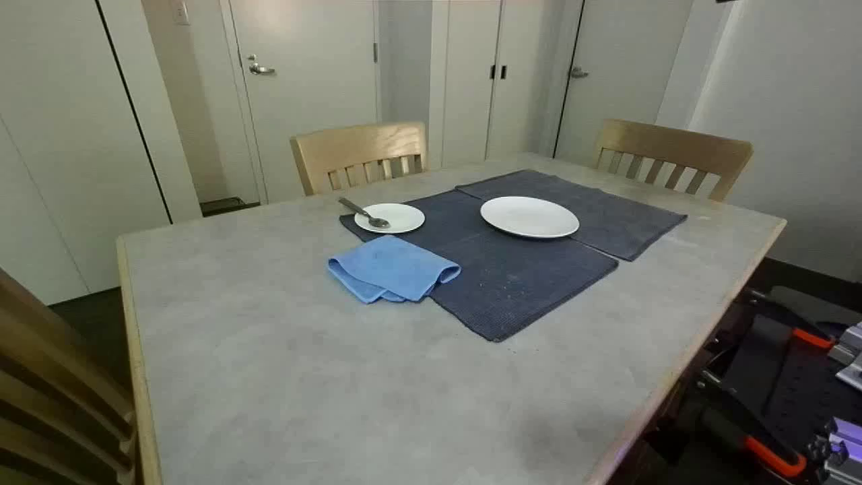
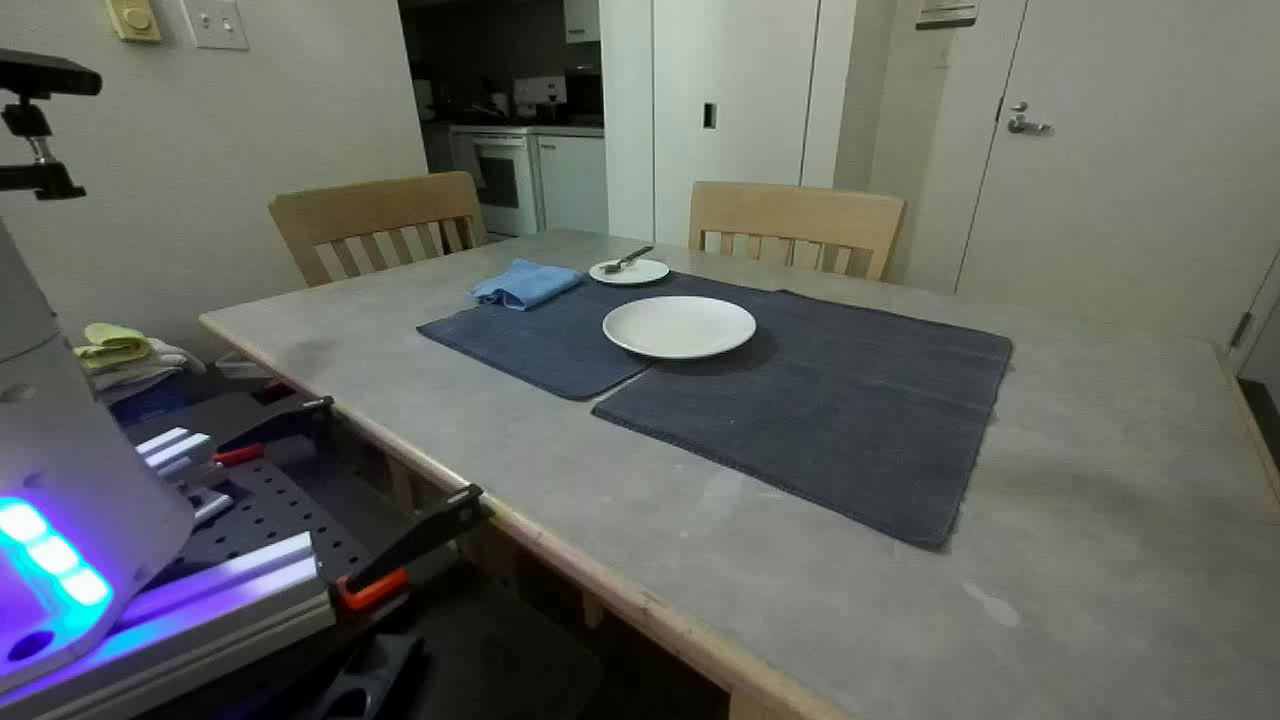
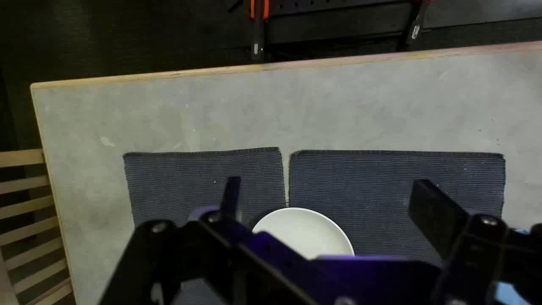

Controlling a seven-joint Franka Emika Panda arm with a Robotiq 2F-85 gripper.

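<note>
High over the table, my gripper stands open in the wrist view, its two dark fingers wide apart and nothing between them. Neither exterior view takes it in. Below it lies a large white plate (image 1: 530, 217), resting across the two dark placemats (image 2: 828, 408); the gripper body hides part of that plate in the wrist view. A small white plate (image 1: 408, 217) carries a metal spoon (image 1: 365, 211) whose handle sticks out past the rim. Close to the small plate, a folded blue cloth (image 1: 393, 268) overlaps a placemat corner.
Bare tabletop (image 1: 323, 380) surrounds the mats. Wooden chairs (image 2: 798, 228) stand along the table's sides. Beside one table edge are black clamps with orange parts (image 2: 408, 558) and metal rails (image 2: 228, 612). The arm's pale base (image 2: 84, 480) rises there.
</note>
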